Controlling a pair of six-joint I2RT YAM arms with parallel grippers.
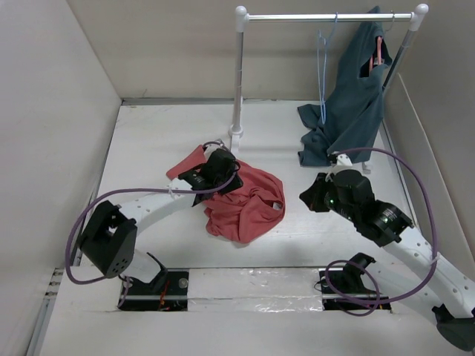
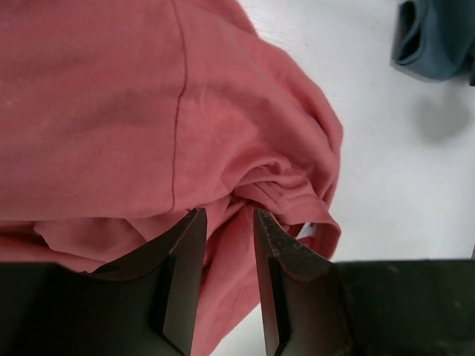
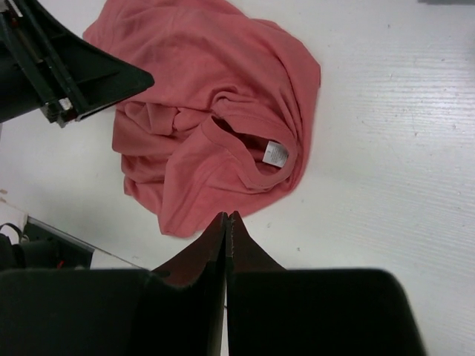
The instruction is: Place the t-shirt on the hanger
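A crumpled red t-shirt point(image 1: 245, 215) point(image 2: 104, 111) point(image 3: 215, 178) lies on the white table, a white label showing in its folds. My left gripper point(image 1: 230, 178) is over the middle of the shirt, fingers a narrow gap apart; it also shows at the upper left of the right wrist view. My right gripper point(image 1: 308, 194) hovers right of the shirt, its fingertips close together with nothing visible between them. A blue hanger point(image 1: 322, 81) hangs from the rail point(image 1: 297, 17).
A dark teal garment point(image 1: 341, 119) on a hanger with pink parts hangs at the rack's right and rests partly on the table. The rack's post point(image 1: 237, 96) stands behind the shirt. Table space left of the shirt is clear.
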